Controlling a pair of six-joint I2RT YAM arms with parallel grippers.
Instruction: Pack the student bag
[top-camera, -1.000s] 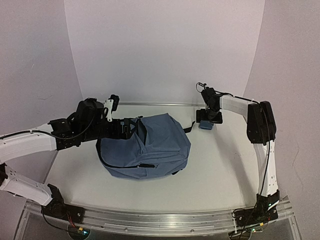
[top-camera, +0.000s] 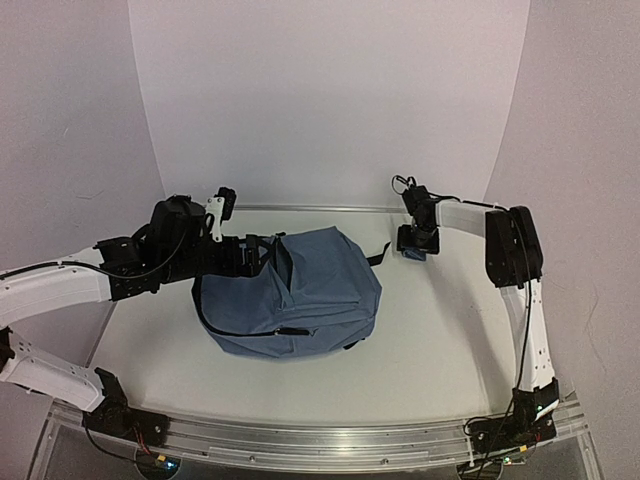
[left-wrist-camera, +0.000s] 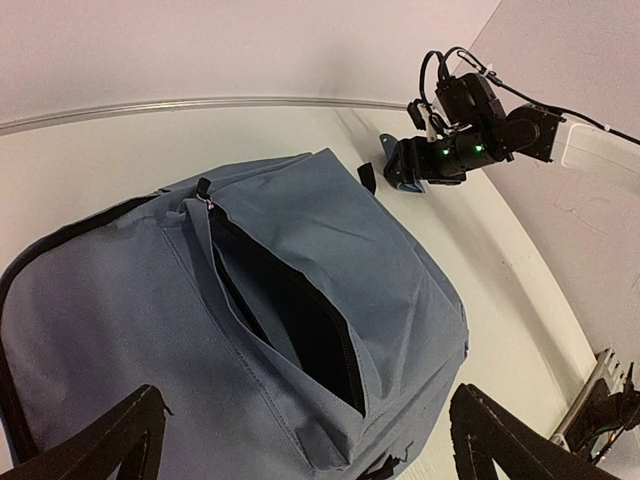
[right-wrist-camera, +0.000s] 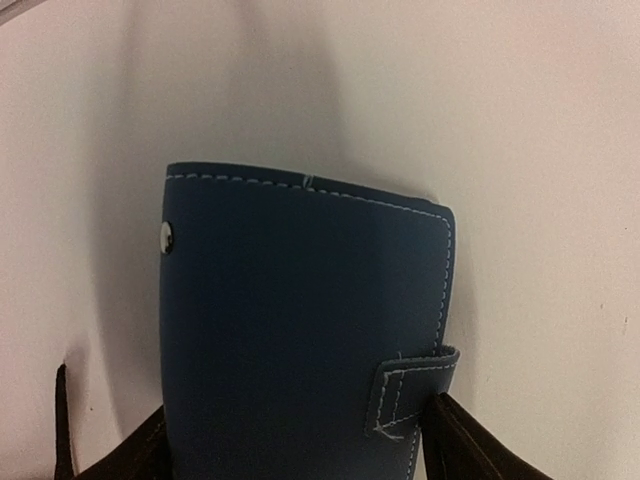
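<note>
The blue-grey bag (top-camera: 330, 285) lies on the table left of centre, its zipped opening (left-wrist-camera: 290, 310) gaping with a dark inside in the left wrist view. Over it hovers my left gripper (top-camera: 258, 257), open and empty. A dark blue notebook (right-wrist-camera: 300, 290) with white stitching, a snap and a clasp strap fills the middle of the right wrist view. My right gripper has one finger at each side edge of it, the right one against the strap. Whether the fingers press on the notebook cannot be told. Its near part runs out of view.
A black strap (top-camera: 379, 256) sticks out from the bag's right side towards the notebook. The table (top-camera: 430, 350) is bare at the front right. Walls stand at the back and both sides.
My right gripper has shifted slightly and sits lower over the notebook, covering more of it. The left arm and the bag have not moved.
</note>
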